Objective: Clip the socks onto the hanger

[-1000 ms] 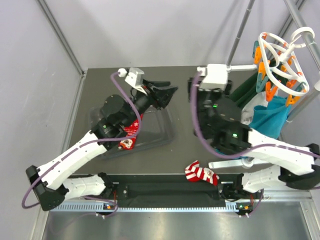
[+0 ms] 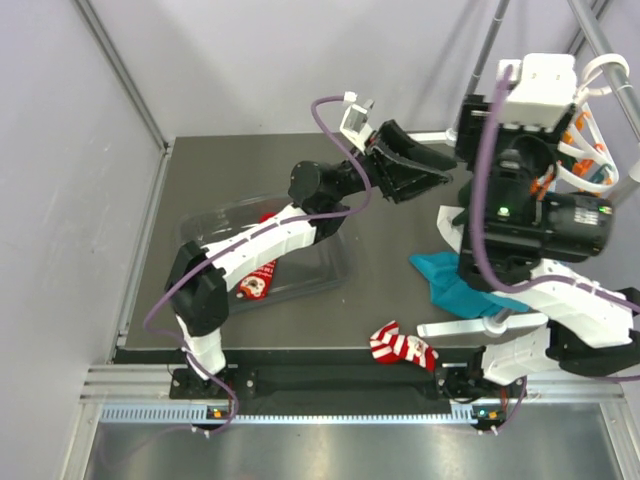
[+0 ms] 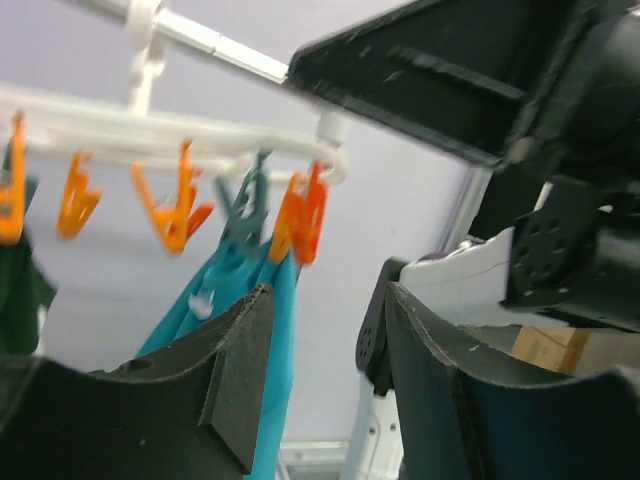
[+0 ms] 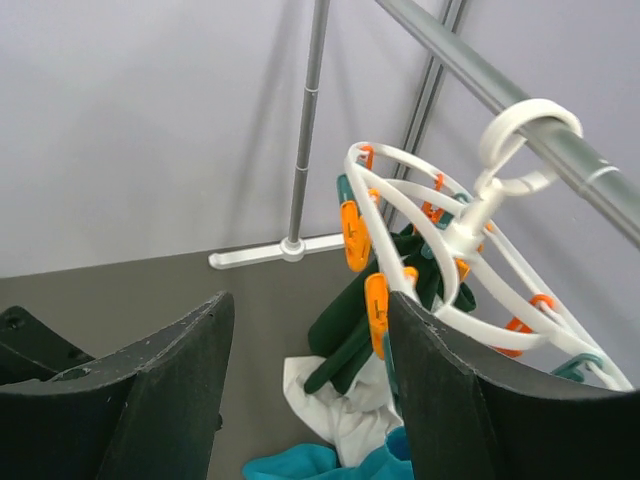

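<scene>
The white hanger (image 4: 420, 230) with orange and teal clips hangs at the right, dark green and teal socks (image 3: 250, 360) below it. My left gripper (image 2: 435, 170) is raised at centre, facing the clips in its wrist view; it is open (image 3: 355, 330). My right gripper (image 2: 530, 170) is high in front of the hanger, largely covering it in the top view; its fingertips (image 4: 200, 330) stand apart near the clips. A red-and-white striped sock (image 2: 400, 345) lies at the front edge. A red sock (image 2: 255, 280) lies in a clear bin.
The clear bin (image 2: 330, 285) is at left, partly under my left arm. Metal poles (image 4: 312, 100) carry the hanger and rise at the back and right. The grey board is clear around the centre front.
Both grippers have moved right toward the hanger, the left also further forward and higher over the centre. The right now covers much of the hanger in the top view.
</scene>
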